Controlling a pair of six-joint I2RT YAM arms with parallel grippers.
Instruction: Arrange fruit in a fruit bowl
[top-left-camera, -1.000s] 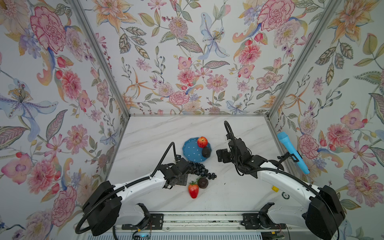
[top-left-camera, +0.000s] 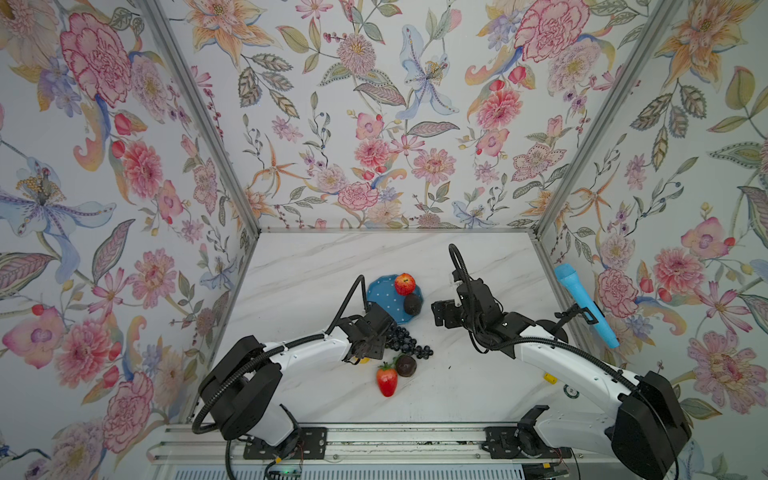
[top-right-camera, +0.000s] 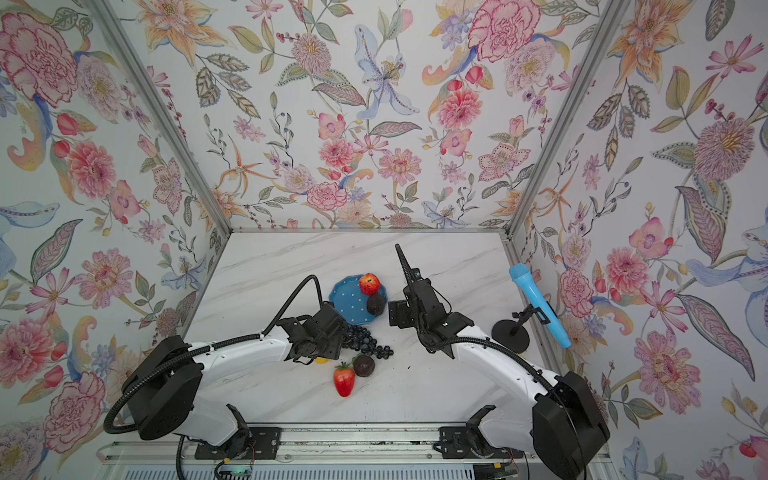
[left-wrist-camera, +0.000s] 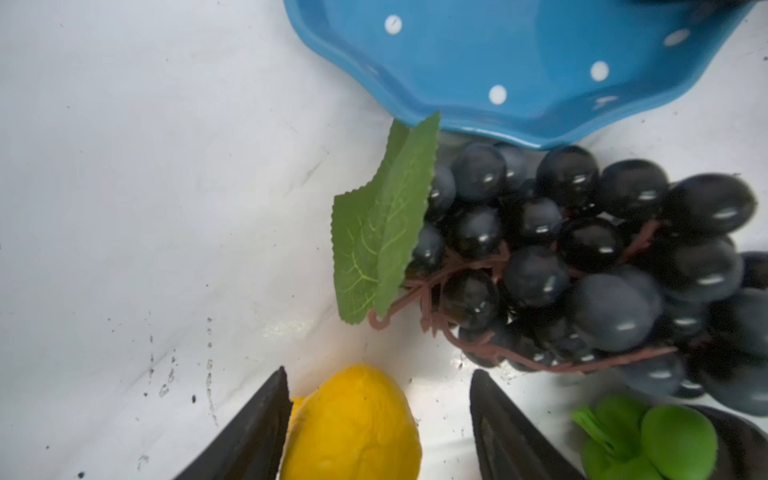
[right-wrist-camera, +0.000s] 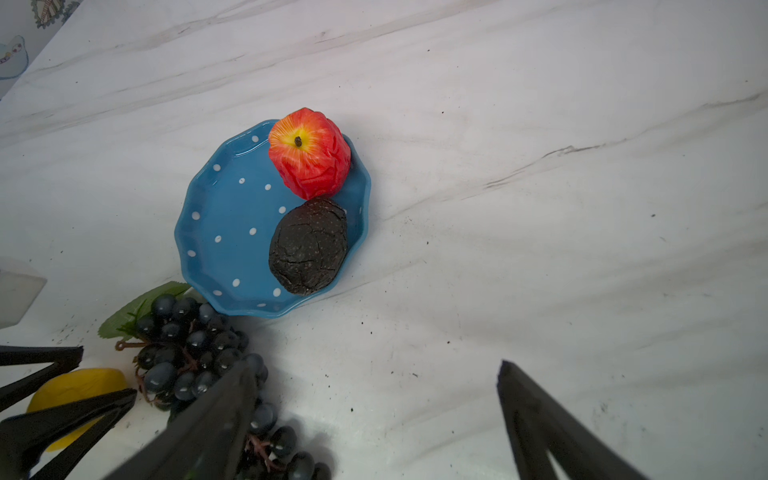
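Observation:
A blue dotted bowl holds a red apple and a dark wrinkled fruit. Below its near rim lies a bunch of black grapes with a green leaf. In the left wrist view, a yellow fruit is between the parted fingers of my left gripper, nearer the left finger, with a gap on the right. My right gripper is open and empty, right of the bowl and above the table. A strawberry and a dark round fruit lie in front of the grapes.
A blue microphone-shaped object on a stand is at the right side. A small yellow piece and a ring lie near the right arm. Table behind and right of the bowl is clear.
My left gripper has shifted right and away from the front edge, toward the grapes, and yellow fruit now shows below it. The right arm has barely moved, and the fruit in the bowl is unchanged.

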